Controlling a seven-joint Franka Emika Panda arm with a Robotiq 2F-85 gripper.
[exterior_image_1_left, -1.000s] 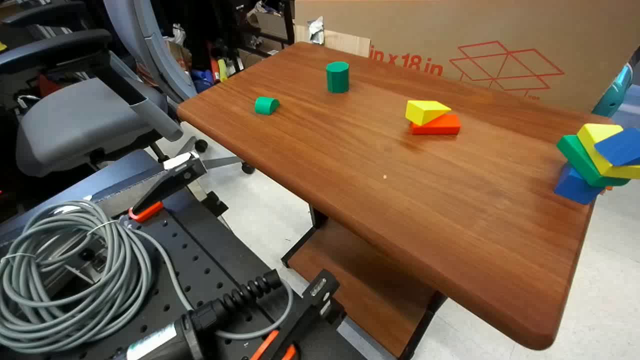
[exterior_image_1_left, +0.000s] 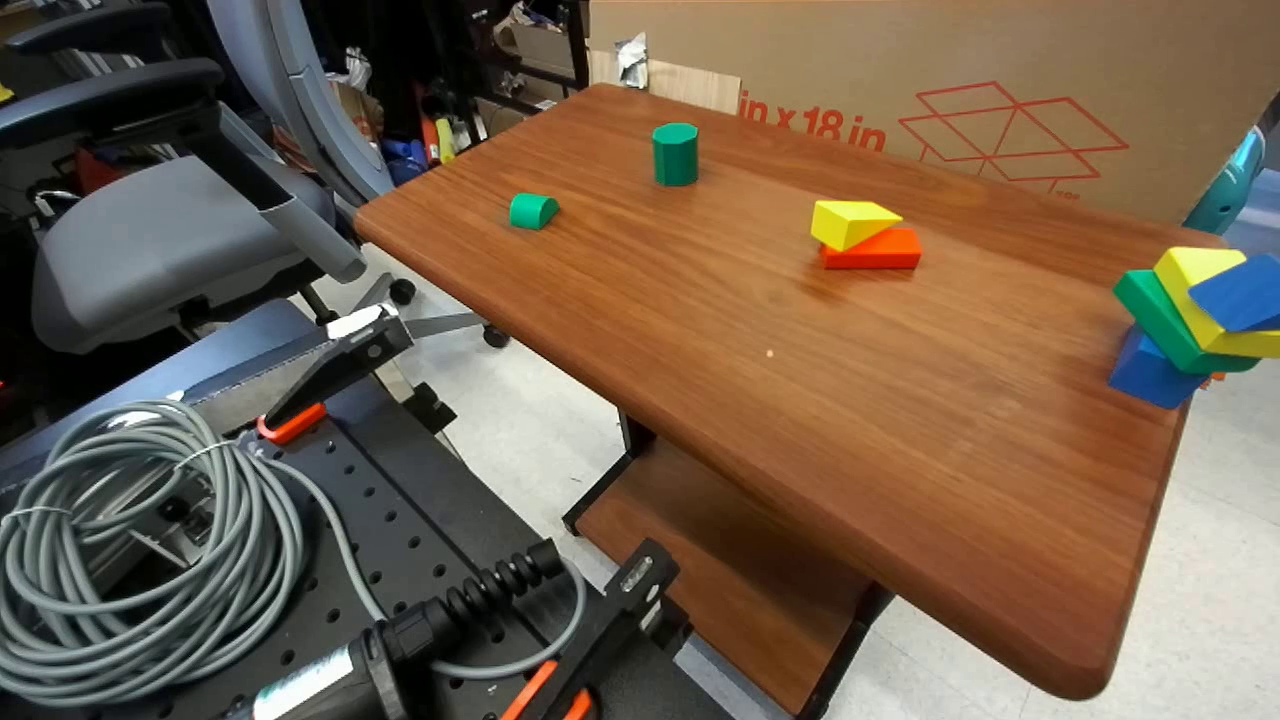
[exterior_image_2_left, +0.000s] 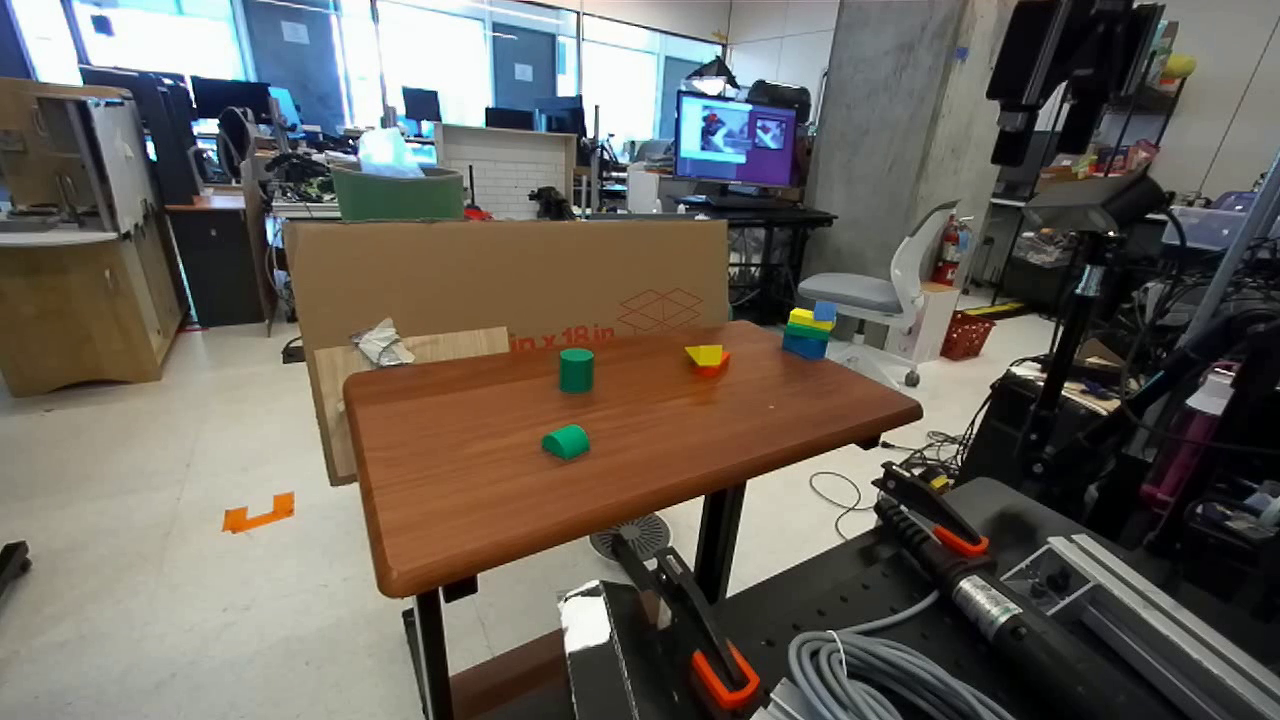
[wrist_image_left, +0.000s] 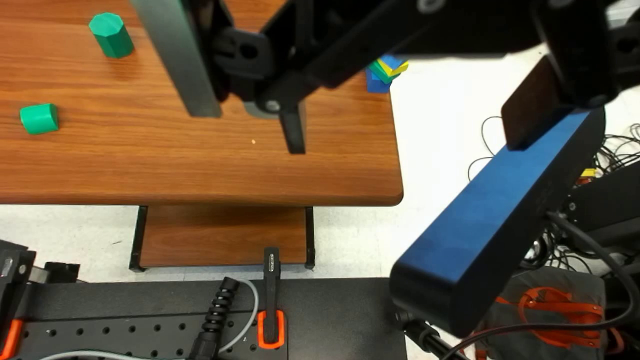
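Observation:
In the wrist view my gripper has its two dark fingers (wrist_image_left: 293, 129) far apart, and the stack of blue, green and yellow blocks shows between them, on the table beyond. It hangs high, above the table's front right side. A green octagonal block (exterior_image_1_left: 675, 156) stands upright, while a small green rounded block (exterior_image_1_left: 531, 211) lies nearer the table's left edge. The yellow wedge (exterior_image_1_left: 849, 223) rests on an orange-red block (exterior_image_1_left: 876, 251). At the far right is a stack: a blue block (exterior_image_1_left: 1149, 370) low down, then a green block (exterior_image_1_left: 1164, 314), a yellow block (exterior_image_1_left: 1188, 269) and another blue block (exterior_image_1_left: 1242, 294) on top.
The middle and front of the wooden table (exterior_image_1_left: 768, 408) are bare. Behind it stands a large cardboard box (exterior_image_2_left: 504, 276). A black bench with clamps and a coiled grey cable (exterior_image_1_left: 144, 552) lies in front. One long blue-topped black device (wrist_image_left: 480, 198) sits below the gripper's right finger.

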